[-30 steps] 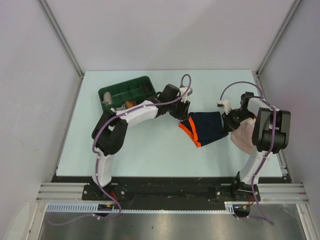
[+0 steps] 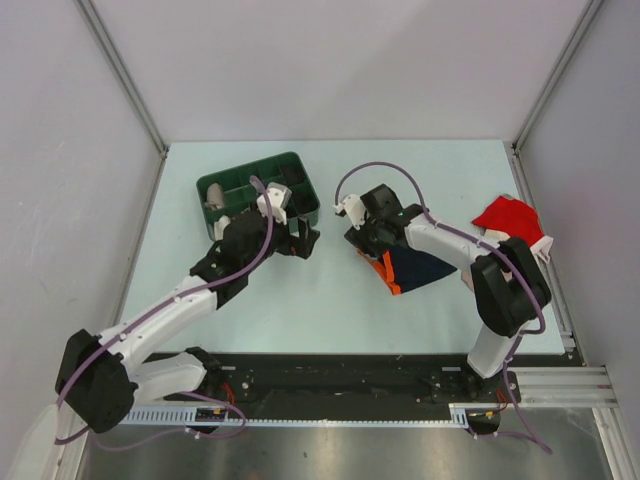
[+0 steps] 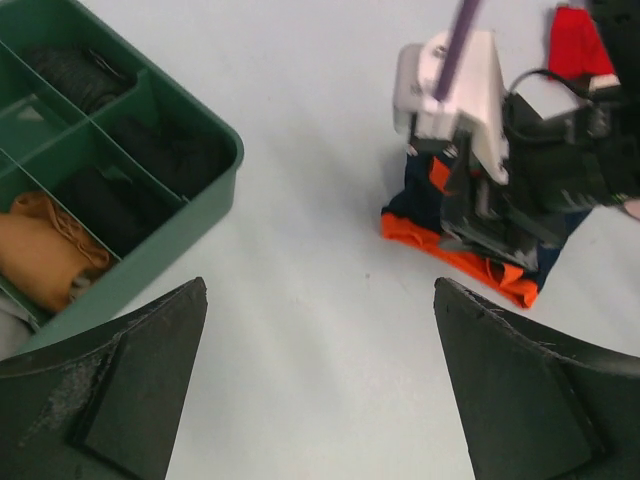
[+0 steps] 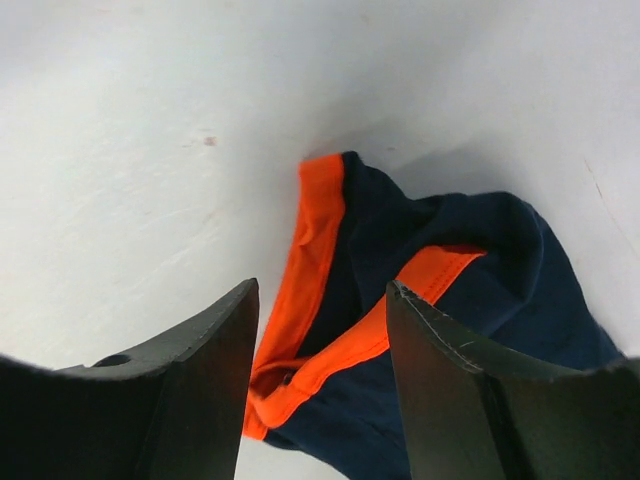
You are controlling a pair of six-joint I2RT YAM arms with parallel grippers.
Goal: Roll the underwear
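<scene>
The navy underwear with orange trim (image 2: 420, 270) lies crumpled and partly folded on the white table, right of centre; in the right wrist view its orange band (image 4: 321, 220) and dark cloth (image 4: 400, 420) show clearly. My right gripper (image 2: 362, 238) hangs open over the underwear's left part, its fingertips (image 4: 236, 310) above the cloth with nothing visibly held. My left gripper (image 2: 298, 240) is open over bare table beside the bin, left of the underwear; the left wrist view shows nothing between its fingers.
A green divided bin (image 2: 250, 172) with rolled dark, brown and grey cloths stands at back left, near the left gripper. A red cloth (image 2: 506, 214) and pale cloths lie at the right edge. The front-middle of the table is clear.
My left gripper has drawn back leftward, away from the underwear. My right gripper has moved left from the underwear's right end to over its left part.
</scene>
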